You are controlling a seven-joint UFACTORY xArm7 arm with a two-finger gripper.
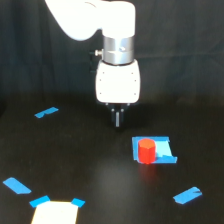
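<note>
My gripper [117, 117] hangs from the white arm at the upper middle, above the black table, fingers pointing down; it is too small and dark to tell whether it is open or shut. A red cylinder [146, 151] stands to the lower right of it, on a light blue square [168, 159] edged with blue tape. The gripper is apart from the cylinder.
A pale square [54, 214] with blue tape at its corners lies at the lower left, cut off by the frame's edge. Blue tape strips [186, 195] mark the table at both sides. The middle of the table [95, 165] is clear.
</note>
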